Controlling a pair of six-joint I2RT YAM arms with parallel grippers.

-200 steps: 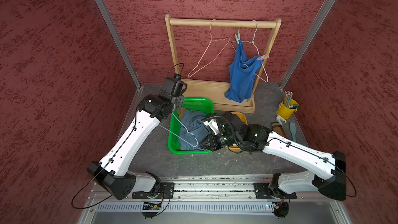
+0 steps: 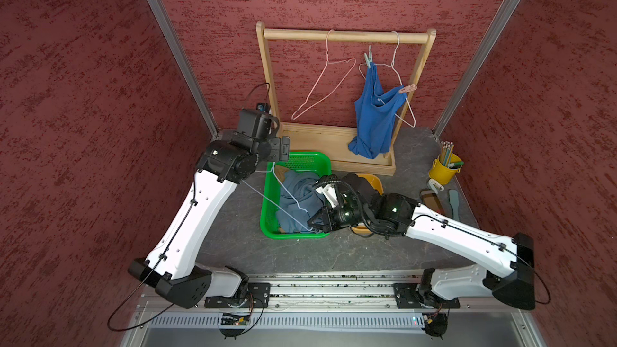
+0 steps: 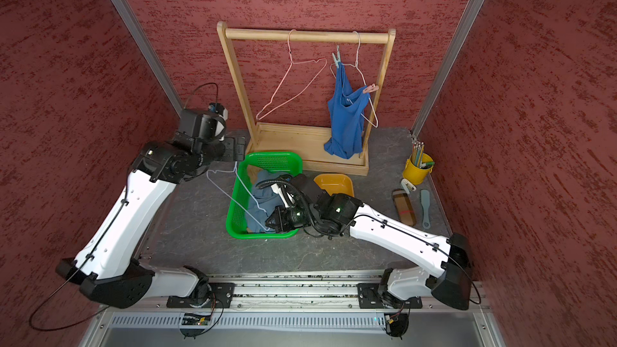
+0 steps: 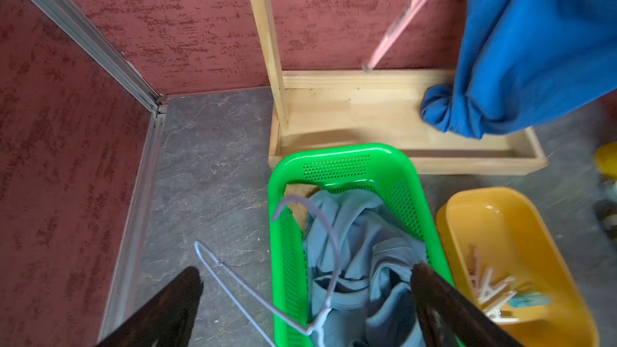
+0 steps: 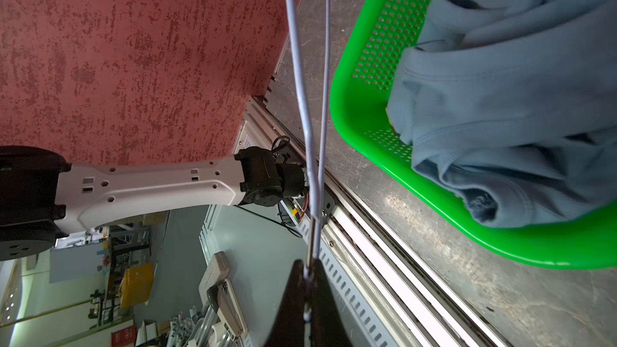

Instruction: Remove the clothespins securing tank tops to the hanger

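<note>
The pale lavender hanger (image 5: 299,77) has no garment on it; its wire runs between the fingers of my right gripper, shut on one corner. My left gripper stands open above the hanger's hook, apart from it, with nothing held. A blue tank top (image 2: 378,115) hangs from the white hanger (image 2: 411,112) at the right of the rack. It is pinned by a light green clothespin (image 2: 369,59) and a pink clothespin (image 2: 408,89). A grey-blue tank top (image 4: 360,250) lies crumpled in the green basket (image 4: 278,218).
The yellow bin (image 4: 472,202) with several loose clothespins (image 4: 498,298) stands right of the basket, partly under my right arm. An empty pink hanger (image 2: 315,90) hangs on the wooden rack (image 2: 347,36). A yellow cup (image 2: 443,170) stands far right. Counter left of the basket is clear.
My left gripper has moved up and away from the hanger's hook, and its arm has swung. The right gripper is nearly where it was, with the hanger now extending from it alone.
</note>
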